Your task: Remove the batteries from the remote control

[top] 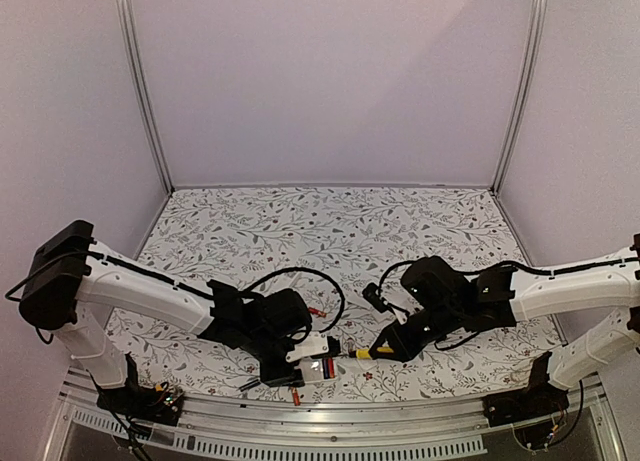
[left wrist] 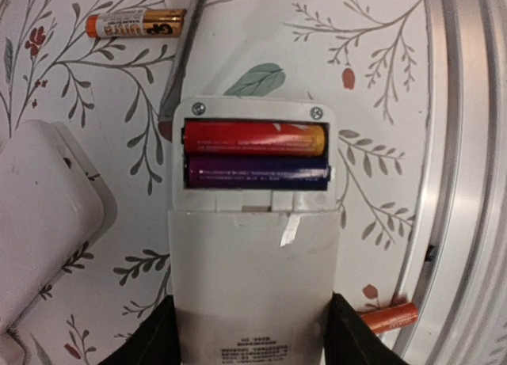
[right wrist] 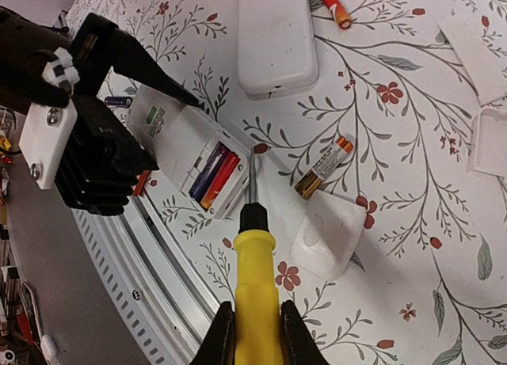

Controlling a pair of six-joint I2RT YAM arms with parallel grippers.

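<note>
A white remote [left wrist: 253, 262] lies with its battery bay open, holding a red battery [left wrist: 249, 139] and a purple battery [left wrist: 253, 172]. My left gripper is shut on the remote's lower body. My right gripper is shut on a yellow-handled screwdriver [right wrist: 256, 278], whose metal tip reaches beside the bay's end near the red battery; whether it touches cannot be told.
A gold battery [right wrist: 323, 167], a white cover piece [right wrist: 329, 230] and another white remote [right wrist: 277, 40] lie nearby. An orange battery [left wrist: 388, 316] is by the metal edge [left wrist: 455, 143]. The back of the table is clear.
</note>
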